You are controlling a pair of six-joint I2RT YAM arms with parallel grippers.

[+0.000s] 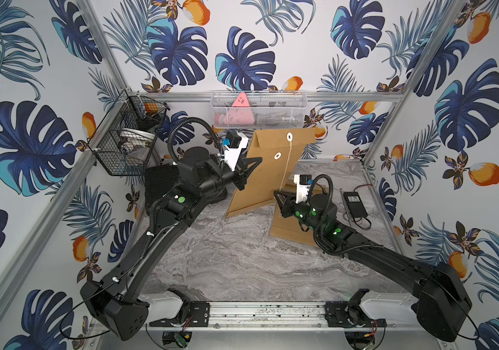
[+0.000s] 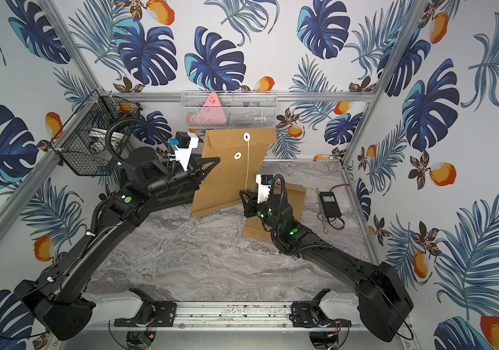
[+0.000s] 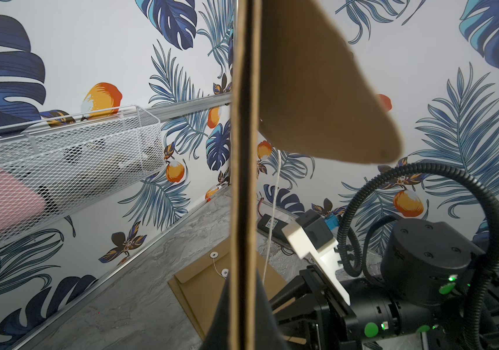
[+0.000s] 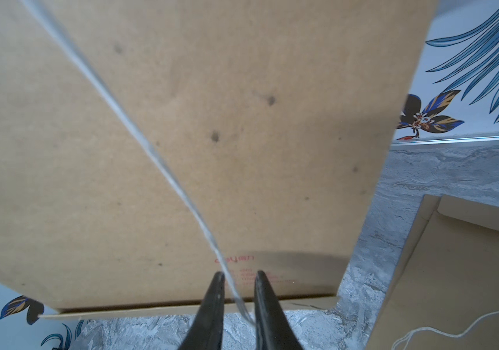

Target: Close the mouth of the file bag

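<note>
A kraft file bag (image 1: 266, 180) stands tilted upright, flap at the top with two white buttons (image 1: 289, 136). My left gripper (image 1: 251, 163) is shut on its side edge, which runs edge-on down the middle of the left wrist view. A white string (image 4: 144, 143) hangs from the upper button across the bag's face. My right gripper is low before the bag, fingers part open, with the string passing between or just behind them; whether it touches them I cannot tell.
Another file bag (image 2: 272, 230) lies flat on the marble table under the right arm. A black power adapter (image 1: 354, 204) lies at right. A white mesh basket (image 1: 278, 110) hangs behind, a black wire basket (image 1: 124, 145) at left. The table's front is clear.
</note>
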